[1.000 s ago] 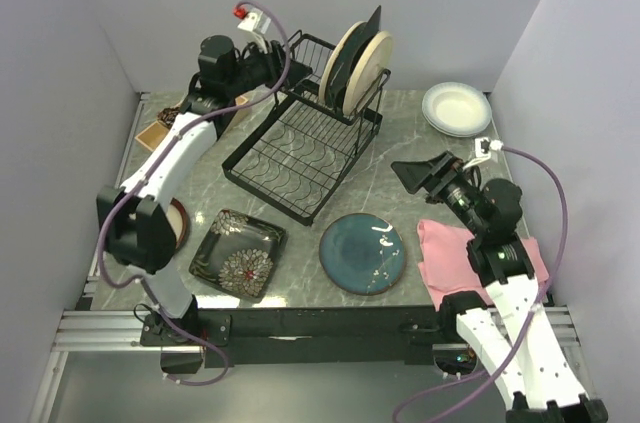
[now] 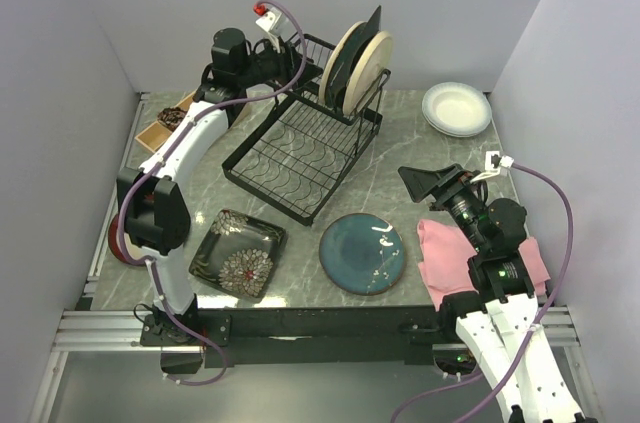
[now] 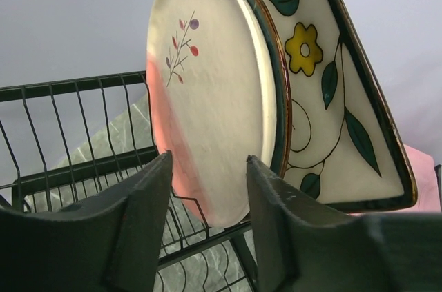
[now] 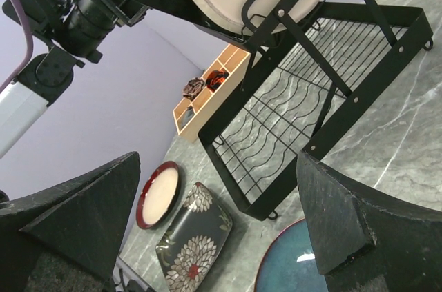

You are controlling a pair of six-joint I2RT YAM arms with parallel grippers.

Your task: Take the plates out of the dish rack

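Note:
The black two-tier dish rack [image 2: 240, 169] holds upright plates in its upper tier: a cream plate with a floral sprig [image 3: 207, 92], a dark-rimmed plate behind it and a square flowered plate [image 3: 345, 126]. My left gripper [image 2: 312, 71] is at the upper tier, facing the cream plate, fingers apart on either side of its lower near edge in the left wrist view, with no grip visible. My right gripper [image 2: 412, 183] stands open over the counter right of the rack, empty.
A stack of white plates [image 2: 456, 108] lies back right. A blue plate [image 2: 362, 253], square floral dish [image 2: 238, 254] and red-rimmed plate [image 4: 159, 195] lie at the front. A pink cloth [image 2: 440, 258] is at right, a wooden organizer [image 4: 185, 119] at left.
My left arm has moved right, bringing its gripper closer to the plates in the upper tier. The right arm has shifted slightly right and toward the front. The plates are unmoved.

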